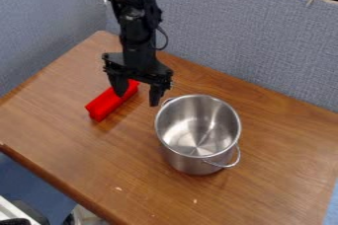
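Note:
A red elongated block lies diagonally on the wooden table, left of centre. My black gripper hangs from above, over and beside the upper right end of the block, its two fingers spread apart. The fingers look empty, though the far end of the block is partly hidden behind the left one. To the right stands a steel pot with wire handles.
The wooden table is otherwise clear at the right and front. Grey padded panels border it at the back and left. A pale shelf shows at the top right corner.

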